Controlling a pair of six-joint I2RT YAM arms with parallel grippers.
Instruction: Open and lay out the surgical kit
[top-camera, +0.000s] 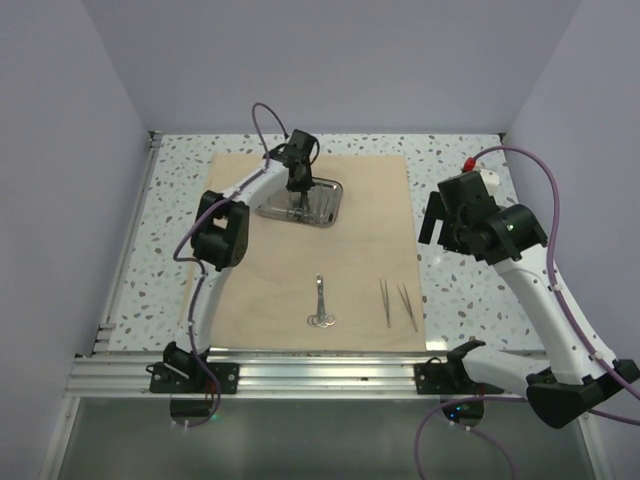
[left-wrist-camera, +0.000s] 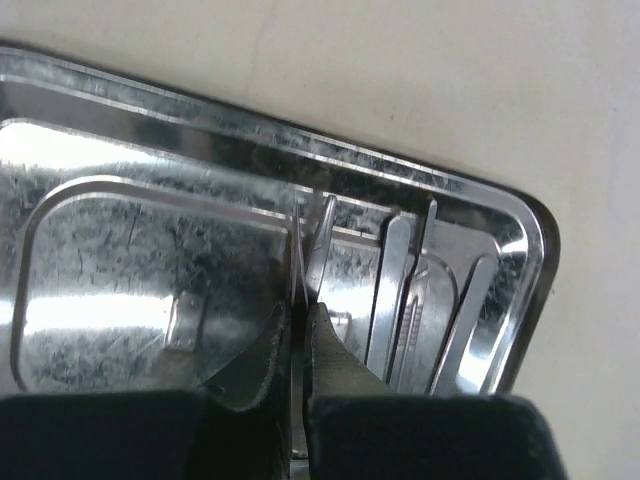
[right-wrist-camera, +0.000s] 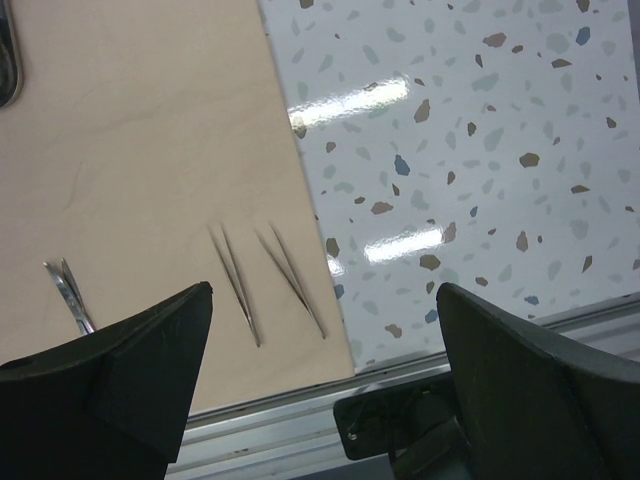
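Note:
A metal tray (top-camera: 335, 215) lies at the back of the beige cloth, with my left gripper (top-camera: 303, 189) over it. In the left wrist view, my left gripper is shut on a slim metal instrument (left-wrist-camera: 319, 250), whose two narrow tips spread apart beyond the fingers. Its handle end is mostly hidden. Several flat instruments (left-wrist-camera: 388, 290) lie in the tray just right of it. On the cloth's front right are two pairs of tweezers (right-wrist-camera: 236, 285). My right gripper hovers to the right, its fingers wide apart and empty.
Ring-handled instruments (top-camera: 320, 305) lie bunched at the cloth's front middle. Bare beige cloth (top-camera: 375, 215) stretches between tray and tweezers. Speckled table (top-camera: 470, 310) is clear at the right, and a metal rail (top-camera: 330, 365) runs along the front edge.

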